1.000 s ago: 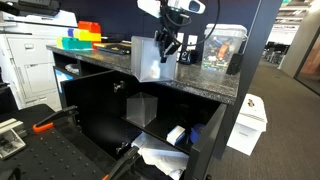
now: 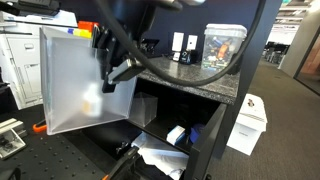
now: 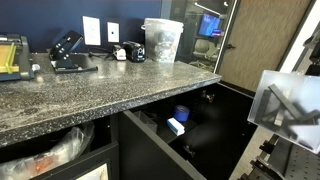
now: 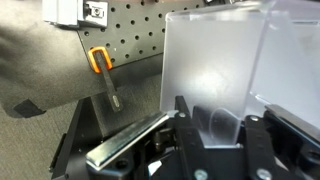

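A clear, frosted plastic bin [image 2: 75, 82] hangs in the air at the left of the first exterior view, tilted, with my gripper [image 2: 106, 78] shut on one of its walls. The second exterior view shows the same bin [image 3: 290, 108] at the right edge, apart from the counter. In the wrist view, the bin [image 4: 205, 62] fills the space beyond my gripper, whose fingertips are partly hidden against the plastic. Something pale shows through the bin's wall; I cannot tell what it is.
An open cabinet below the counter [image 3: 150, 85] holds a white-and-blue box [image 3: 176, 127], a blue round item [image 3: 182, 112] and another clear bin [image 2: 144, 108]. A tub [image 2: 222, 46] stands on top. Orange-handled clamp [image 4: 100, 60] lies near the perforated plate [image 4: 135, 30].
The arm has carried the bin from over the counter's edge leftward and toward the first exterior camera, where it looks much larger. The cabinet's contents look unmoved.
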